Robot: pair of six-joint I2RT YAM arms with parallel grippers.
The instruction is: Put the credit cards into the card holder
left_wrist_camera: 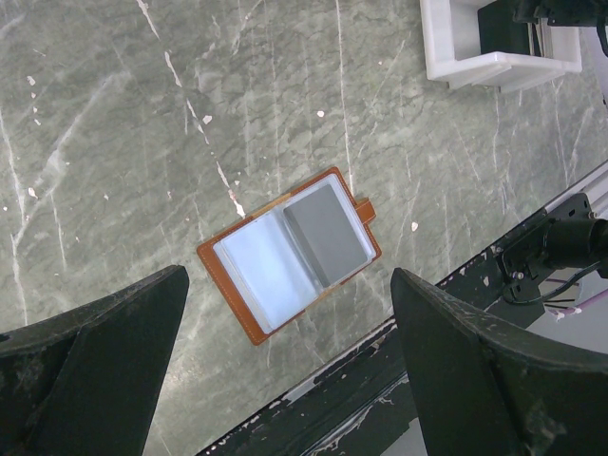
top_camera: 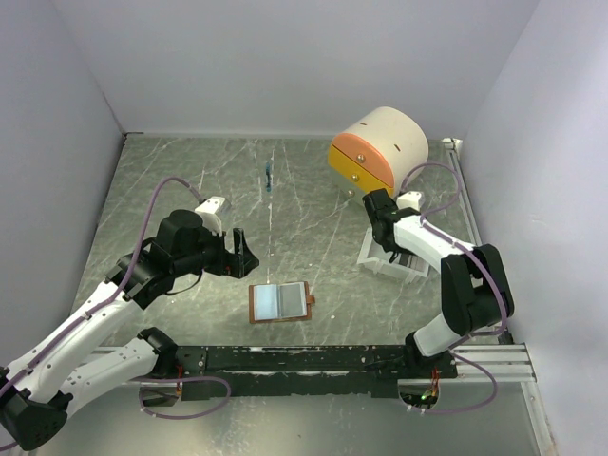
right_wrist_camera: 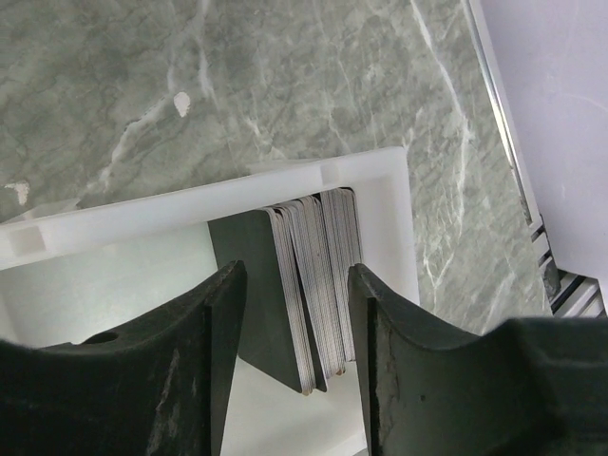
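The card holder (top_camera: pixel 280 302) lies unfolded on the table, brown-edged with clear pockets; in the left wrist view the holder (left_wrist_camera: pixel 270 277) shows one card in its pockets. Above and beyond it my left gripper (top_camera: pixel 241 255) stands open and empty. A stack of dark-faced cards (right_wrist_camera: pixel 252 275) leans on edge in one end of a white tray (right_wrist_camera: pixel 171 211), edges facing up in the right wrist view. My right gripper is over the tray, its fingers (right_wrist_camera: pixel 220 318) parted on either side of the stack. Whether they touch any card cannot be made out.
Just behind the tray stands a rounded cabinet (top_camera: pixel 390 142) with orange and yellow fronts, close to the right gripper. A side wall (top_camera: pixel 541 190) borders the right of the table. The table's middle and back left are clear.
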